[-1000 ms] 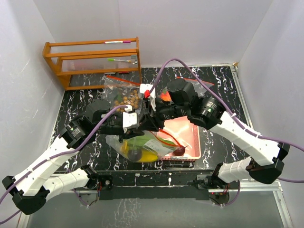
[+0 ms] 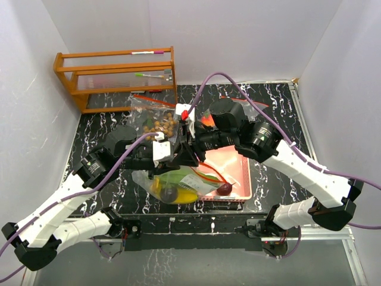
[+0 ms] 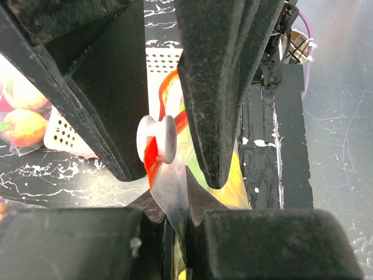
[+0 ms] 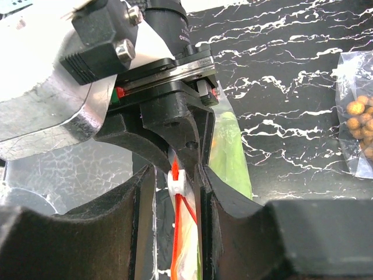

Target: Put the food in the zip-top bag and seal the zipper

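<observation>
A clear zip bag (image 2: 178, 185) with green and yellow food and a red zipper line hangs below both grippers, which meet at the middle of the top view. In the left wrist view its white slider (image 3: 156, 140) sits on the red zipper (image 3: 179, 119); the bag's film runs down into my left gripper, shut on it. My right gripper (image 2: 184, 149) is shut at the slider; in the right wrist view the slider (image 4: 176, 184) lies at its fingertips, just below the left gripper's black fingers (image 4: 178, 137).
A pink basket (image 2: 238, 185) with a dark red item is under the bag. A bag of round brown items (image 4: 358, 116) lies behind, another bag of produce (image 3: 23, 122) to one side. A wooden rack (image 2: 71, 80) stands back left.
Both arms are almost still; the lower part of the bag has shifted very slightly in the top view.
</observation>
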